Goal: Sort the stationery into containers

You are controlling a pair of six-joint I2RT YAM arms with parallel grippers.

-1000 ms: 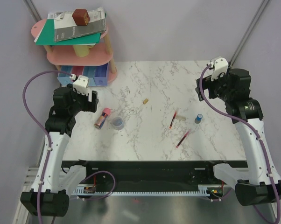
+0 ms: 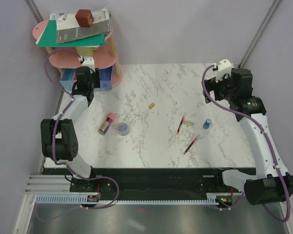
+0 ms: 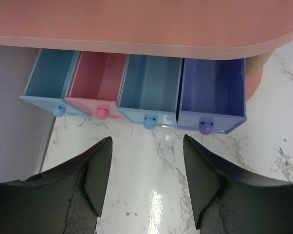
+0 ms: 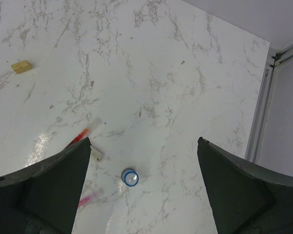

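Four-part drawer row under a pink shelf: a light blue drawer, a pink drawer, another light blue drawer and a dark blue drawer, all pulled out, with no items visible inside. Just in front of their knobs, my left gripper is part open and empty. On the right, my open, empty right gripper hangs above the table. Below it lie a blue-capped item, a pale eraser and a red pencil. A second pencil and a yellowish block lie nearer the middle.
A pink-ended brown pouch or case and a clear round container stand left of centre. Books with a dark red block on top fill the upper shelf. The table's back middle is bare.
My left arm has swung back to the drawers, now covering part of them in the top view. The right arm has drifted slightly left. The table items have not moved.
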